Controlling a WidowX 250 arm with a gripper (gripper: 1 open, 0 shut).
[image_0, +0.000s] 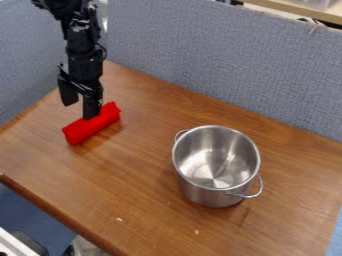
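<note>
A red elongated block (91, 125) lies diagonally on the left part of the wooden table (140, 200). My black gripper (80, 100) hangs from the top left, just over the block, with its fingers pointing down. The small, dark fingers are apart in this view, with a gap between them. A steel pot (214, 160) with two side handles stands upright at the right, apart from the block.
Grey padded walls (221, 55) border the table behind and at the left. The middle and front of the tabletop are clear. A light wooden surface (281, 7) shows at the top right corner.
</note>
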